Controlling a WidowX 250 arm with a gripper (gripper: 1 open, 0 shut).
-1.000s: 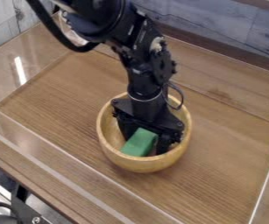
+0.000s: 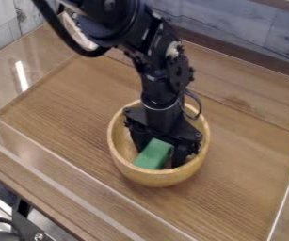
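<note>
A tan wooden bowl (image 2: 121,151) sits on the wooden table. In it lies a green object (image 2: 154,154), partly covered by my black gripper (image 2: 163,141), which reaches down into the bowl from above. The fingers are around the upper part of the green object and look apart; whether they touch it is hard to tell.
The wooden table (image 2: 53,113) is clear to the left and right of the bowl. A grey panelled wall (image 2: 253,38) runs along the back, and the table's edge shows at lower left.
</note>
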